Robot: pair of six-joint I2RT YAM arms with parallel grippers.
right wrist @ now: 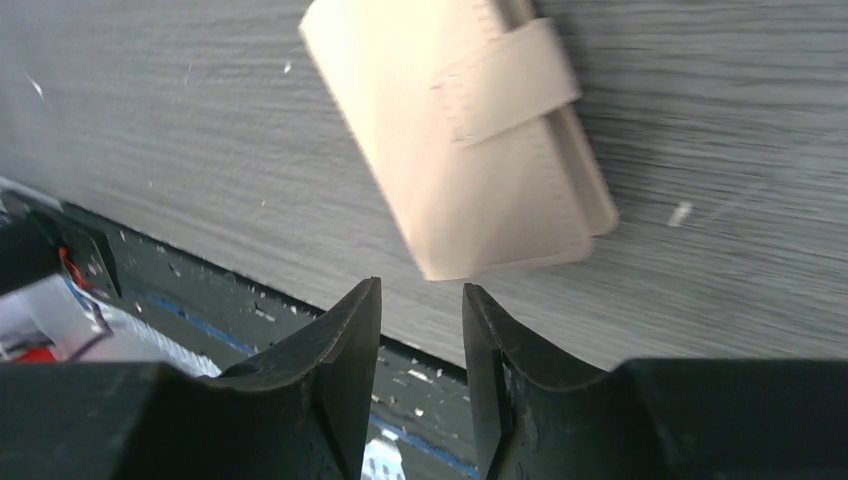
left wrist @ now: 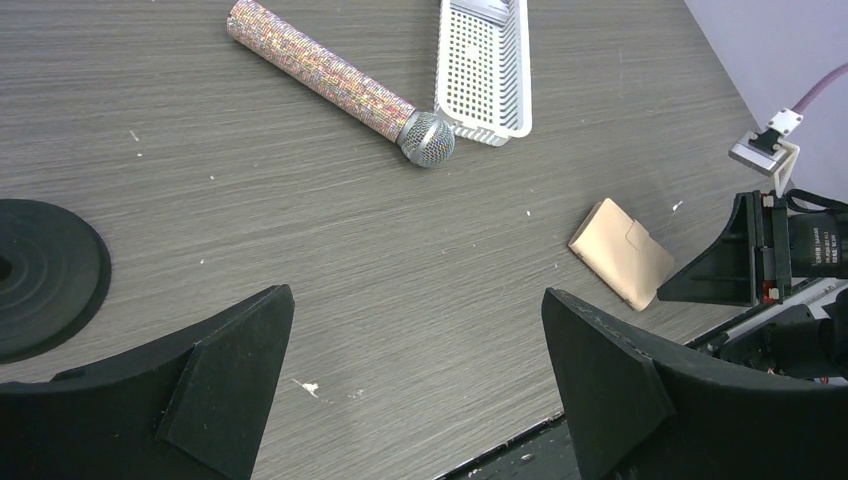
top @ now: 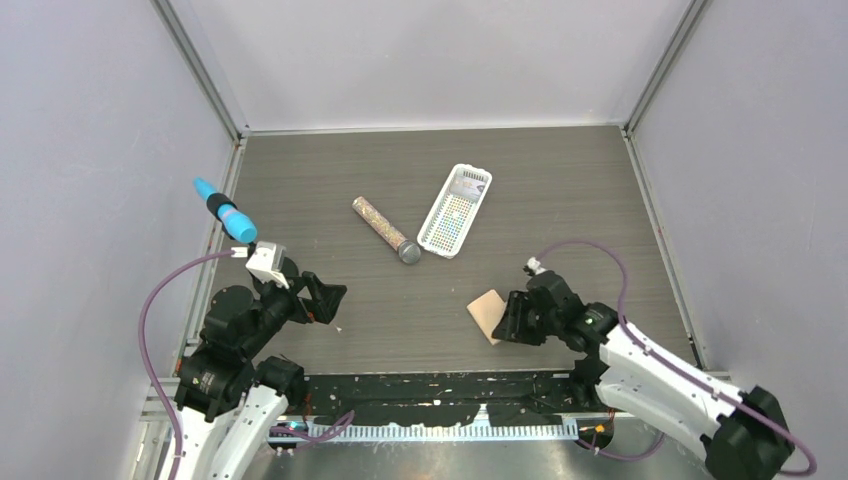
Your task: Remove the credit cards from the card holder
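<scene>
A beige card holder (right wrist: 460,150) with a flap closed over one edge lies on the table, largest in the right wrist view. The top view shows the card holder (top: 487,312) partly covered by my right gripper (top: 507,322). In the right wrist view that gripper stands part open, its fingertips just short of the holder's end and nothing between them. My left gripper (top: 334,303) is wide open and empty, well to the left of the holder. No credit cards can be seen from outside.
A white basket (top: 428,240) and a glittery microphone (top: 380,221) lie farther back. The left wrist view has a black disc (left wrist: 60,275) at its left edge. Bare table separates the left gripper from the holder.
</scene>
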